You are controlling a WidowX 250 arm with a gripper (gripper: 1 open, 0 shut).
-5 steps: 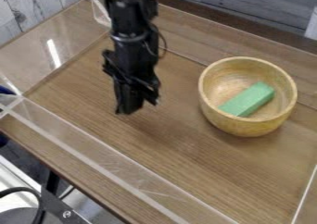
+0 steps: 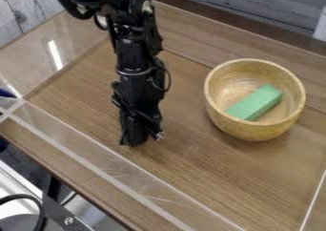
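Note:
My gripper (image 2: 137,130) hangs low over the wooden table, left of centre, its black fingertips at or just above the surface; whether anything is between them is too dark to tell. To its right a wooden bowl (image 2: 232,122) holds a green block (image 2: 254,104), lying at a slant inside it.
The wooden table (image 2: 211,187) is clear in front of the bowl and around the gripper. White edges or panels border it at the top left and top right, and dark cables lie at the lower left corner.
My gripper has moved down, lower to the table. The bowl and green block have not visibly moved.

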